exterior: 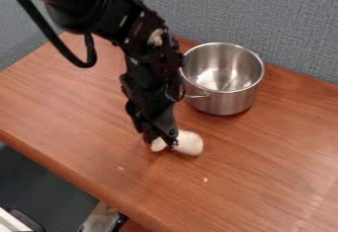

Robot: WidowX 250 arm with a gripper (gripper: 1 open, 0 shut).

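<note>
My black gripper (162,137) points down at the wooden table (264,187), shut on a pale, rounded object (188,143) that lies at table level. The part between the fingers is mostly hidden by the gripper. A steel pot (227,96) with a side handle stands just behind and to the right of the gripper.
A grey padded wall (278,19) runs behind the table. The table is clear to the right and front right. At the lower left the table edge drops to a dark area with some white and metal items.
</note>
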